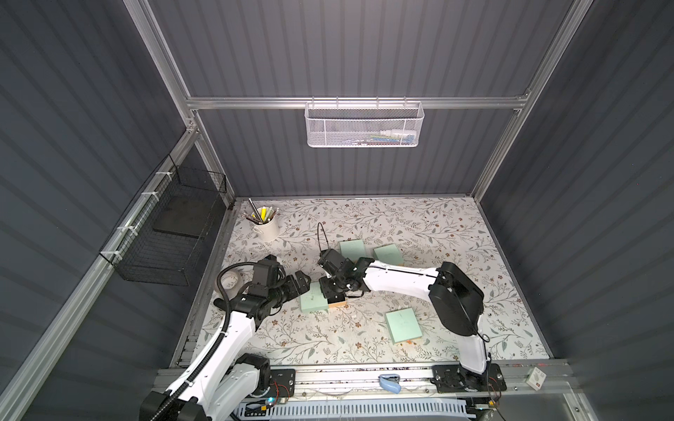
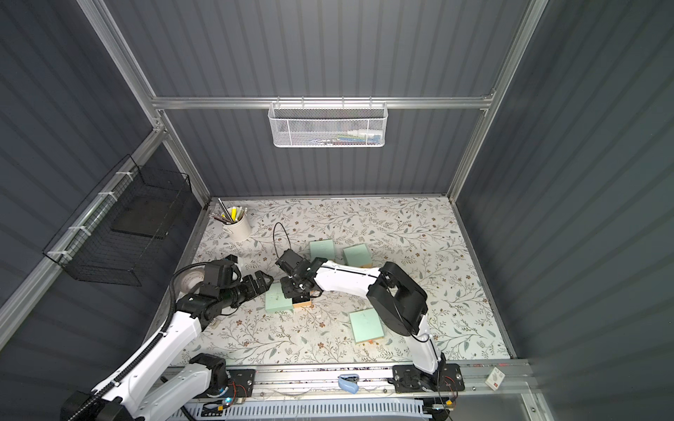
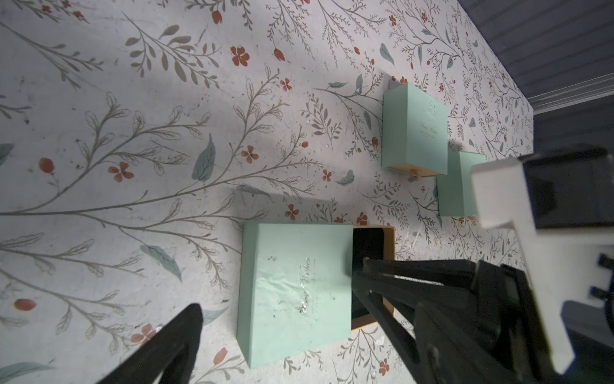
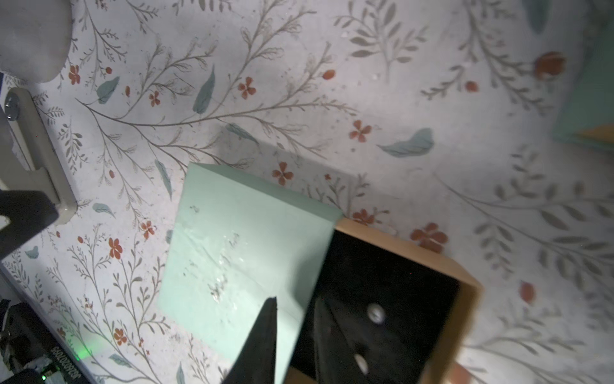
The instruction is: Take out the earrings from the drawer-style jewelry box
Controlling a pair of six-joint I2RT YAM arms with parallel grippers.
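In the right wrist view, the mint-green jewelry box [image 4: 243, 249] has its drawer [image 4: 390, 281] pulled partly out to the right. Two pale round earrings [image 4: 376, 313] lie on the drawer's black insert. My right gripper is over the boundary between sleeve and insert, left of the earrings, with a narrow gap between its fingertips. Nothing can be made out in that gap, and I cannot tell if the fingers touch the insert. My left gripper stands open, its fingers spread either side of the box in the left wrist view, holding nothing.
Two mint boxes [image 1: 353, 249] [image 1: 388, 254] lie behind the right arm, and another box [image 1: 403, 325] is at front right. A cup of pens [image 1: 266, 228] stands at the back left. Free tabletop [image 1: 463, 231] lies at the back right.
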